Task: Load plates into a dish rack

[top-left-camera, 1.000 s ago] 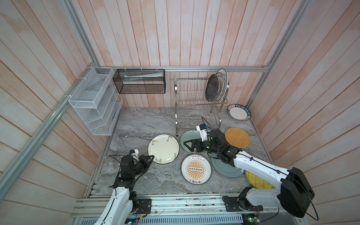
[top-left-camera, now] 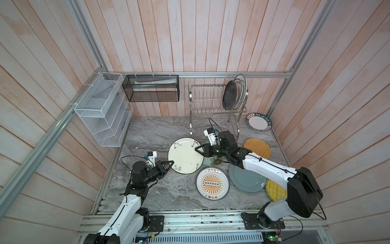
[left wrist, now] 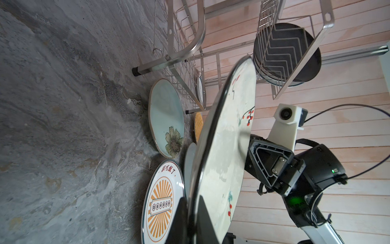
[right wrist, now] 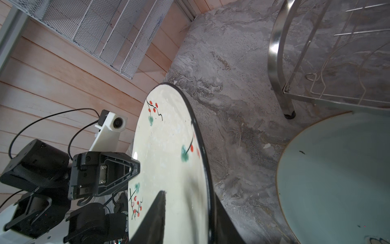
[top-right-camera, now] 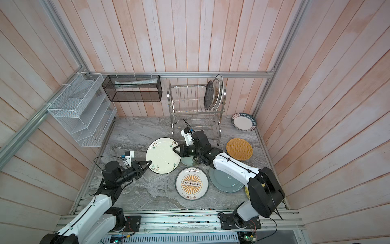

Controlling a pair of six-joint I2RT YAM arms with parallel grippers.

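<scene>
A cream plate with black rim and flower sprigs (top-left-camera: pixel 185 155) hangs above the counter between the grippers. My left gripper (top-left-camera: pixel 171 163) is shut on its left edge; in the left wrist view the rim runs between the fingers. My right gripper (top-left-camera: pixel 197 149) is at the opposite edge, fingers astride or beside the rim, part open as far as shows. The steel dish rack (top-right-camera: pixel 186 110) stands at the back, holding several upright plates, a dark one (top-right-camera: pixel 209 95) among them, at its upper right.
On the counter lie a sunburst plate (top-left-camera: pixel 212 183), a grey-blue plate (top-left-camera: pixel 247 182), a flower plate (left wrist: pixel 166 109), a woven orange mat (top-left-camera: pixel 256 148), a yellow mat (top-left-camera: pixel 275 191) and a small lettered plate (top-left-camera: pixel 258 121). Wire baskets (top-left-camera: pixel 99 109) hang left. The counter's back left is clear.
My left gripper and the cream plate rose and moved toward the back right. My right gripper moved up and left to the plate's right edge.
</scene>
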